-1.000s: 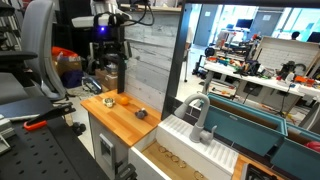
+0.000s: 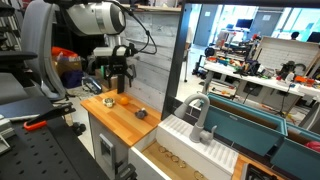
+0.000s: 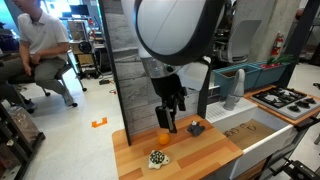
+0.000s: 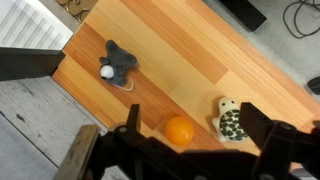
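Observation:
My gripper hangs over the wooden counter (image 4: 185,60), its two dark fingers spread wide with nothing held between them. Below it, in the wrist view, lies an orange ball (image 4: 179,131), between the fingers in the picture but apart from them. A spotted white toy (image 4: 229,119) lies by the right finger. Farther off is a dark grey plush toy (image 4: 118,63) with a white ball-like part. In exterior view 2 the gripper (image 3: 170,112) is above the orange ball (image 3: 164,138), with the spotted toy (image 3: 158,158) nearer the camera and the grey toy (image 3: 196,128) to the right.
A grey plank wall (image 2: 155,75) stands along the counter's back edge. Beyond the counter are an open drawer (image 2: 175,168), a sink with a grey faucet (image 2: 197,108) and a teal box (image 2: 240,128). Bare wood lies between the toys and the drawer.
The arm has come down and a little to the right over the counter, bringing the gripper closer to the orange ball. The ball and the toys have stayed in place.

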